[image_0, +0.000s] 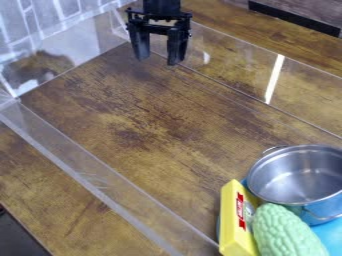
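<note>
My black gripper (158, 48) hangs at the top centre of the camera view, over the back of a wooden work area (134, 130) ringed by clear low walls. Its two fingers stand apart, with nothing visible between them.
At the front right sit a steel pot (297, 184), a yellow box (234, 220) with a red label, and a green textured object (281, 232), partly on something blue. The middle and left of the wooden surface are clear.
</note>
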